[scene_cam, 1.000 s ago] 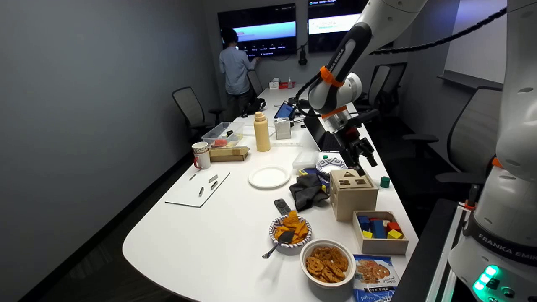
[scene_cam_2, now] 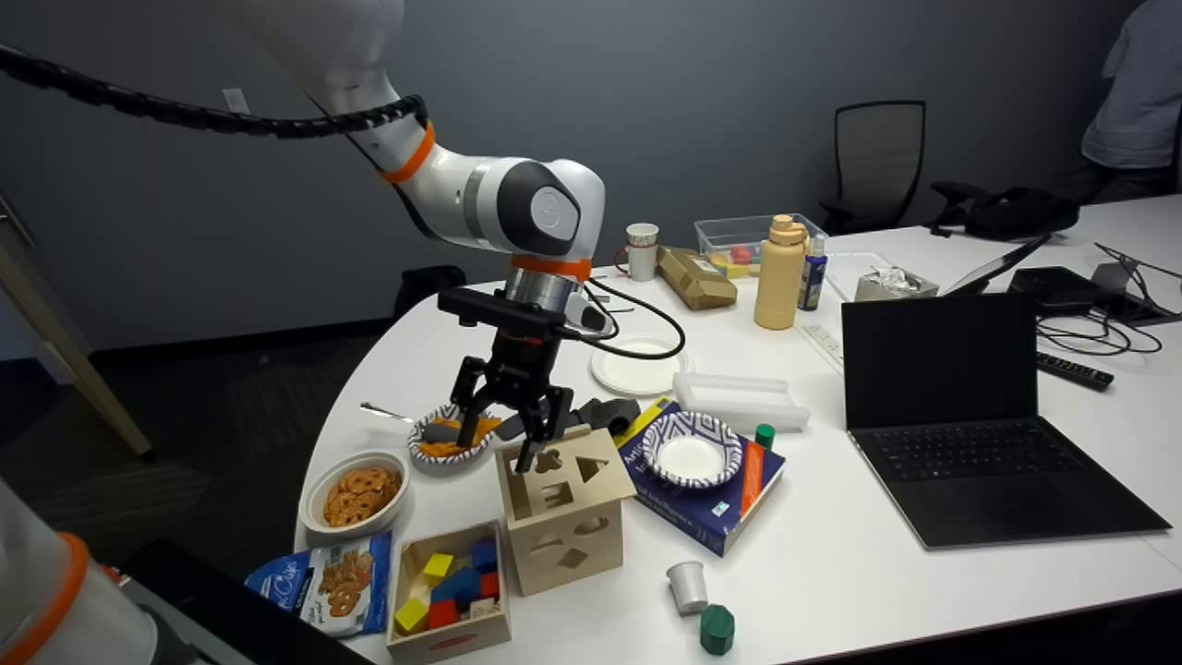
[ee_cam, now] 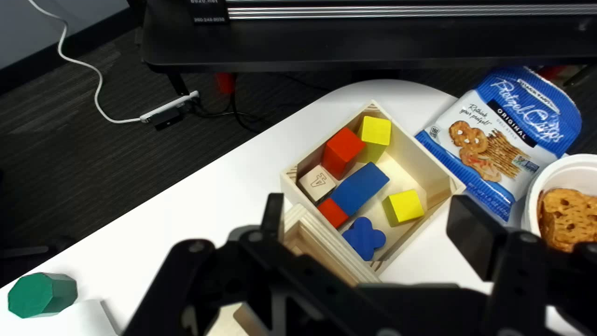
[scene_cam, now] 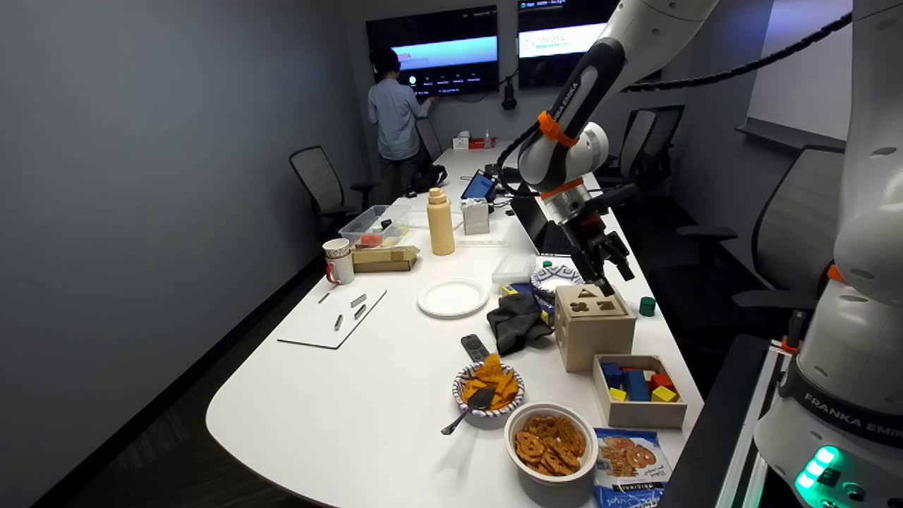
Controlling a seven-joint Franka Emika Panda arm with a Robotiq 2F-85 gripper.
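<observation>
My gripper [scene_cam_2: 496, 445] hangs open over the wooden shape-sorter box [scene_cam_2: 571, 543], its fingers pointing down and nothing between them. In the wrist view the two fingers [ee_cam: 273, 215] stand wide apart. Past them lies an open wooden tray [ee_cam: 433, 168] holding several blocks: a blue rectangular block [ee_cam: 359, 187], a blue flower-shaped block [ee_cam: 364, 238], a yellow block [ee_cam: 404, 207], a red block [ee_cam: 342, 150] and others. The tray sits beside the sorter box, whose top has cut-out holes. A green block [scene_cam_2: 717, 628] lies alone on the table near a small grey cup [scene_cam_2: 688, 586].
Close to the tray are a blue pretzel bag [scene_cam: 631, 470] and a bowl of pretzels [scene_cam: 550, 444]. A chip bowl [scene_cam: 488, 389] with a spoon, a dark cloth [scene_cam: 516, 323] and a book [scene_cam_2: 709, 512] bearing a patterned bowl surround the sorter. The table's front left is clear.
</observation>
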